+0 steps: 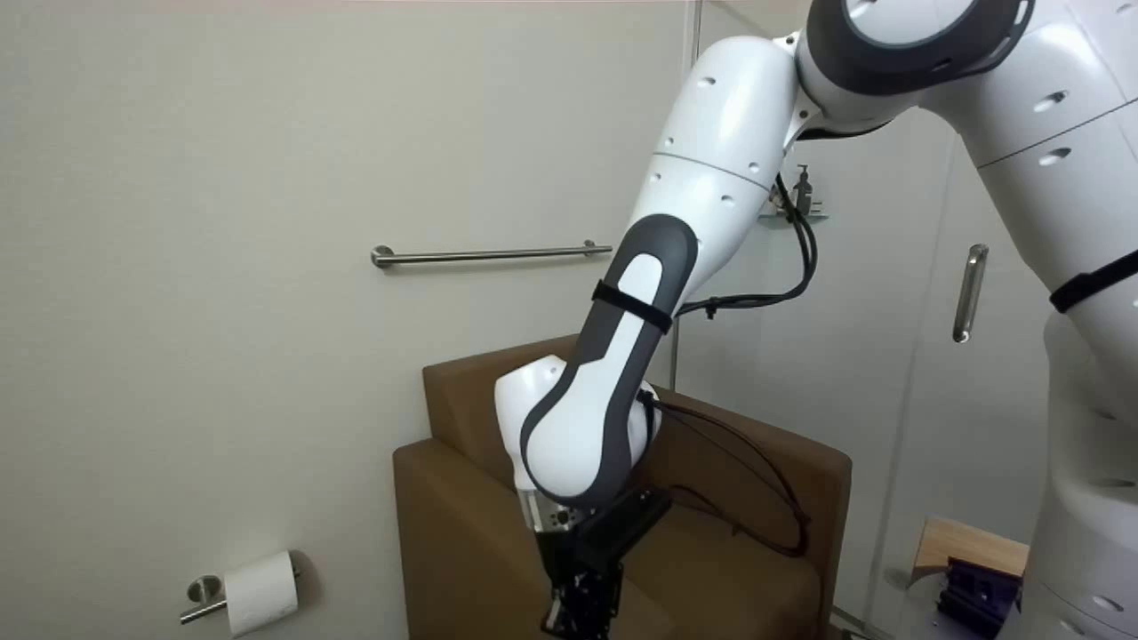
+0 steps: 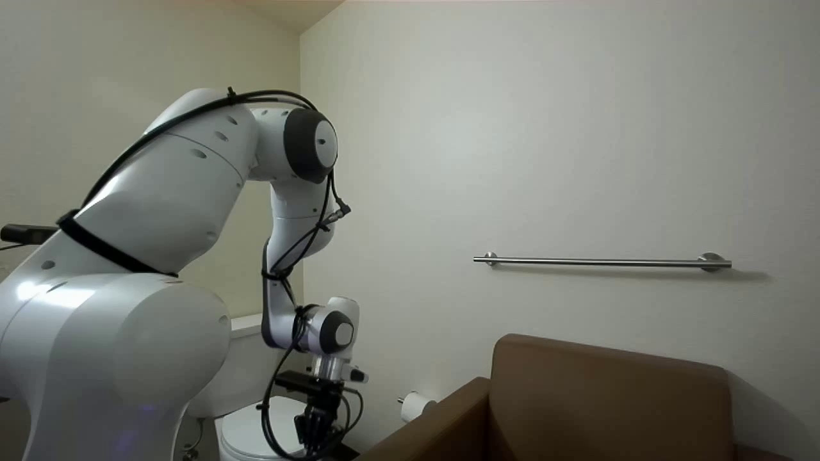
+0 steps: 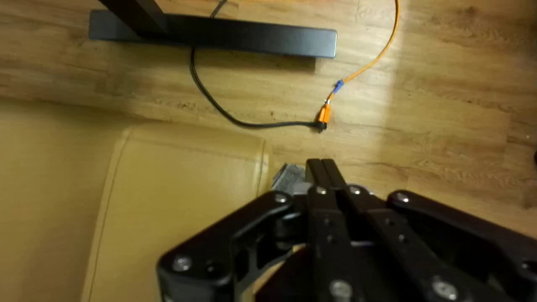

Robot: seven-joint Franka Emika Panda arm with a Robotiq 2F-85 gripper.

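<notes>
My gripper is shut, its two black fingers side by side in the wrist view. Just left of the fingertips a scrap of grey cloth (image 3: 288,177) shows, past the corner of the brown armchair's armrest (image 3: 186,161). The fingers hide the rest of the cloth, and nothing shows between them. In exterior view 1 the gripper (image 1: 581,615) is at the bottom edge in front of the brown armchair (image 1: 736,555); no cloth is visible there. Exterior view 2 shows the gripper (image 2: 311,434) low, left of the armchair.
A dark metal foot (image 3: 251,37), a black cable (image 3: 214,103) and an orange cord (image 3: 377,58) lie across the wood floor (image 3: 453,121). The floor to the right is mostly bare. A towel bar (image 1: 491,256) and paper roll (image 1: 261,594) are on the wall.
</notes>
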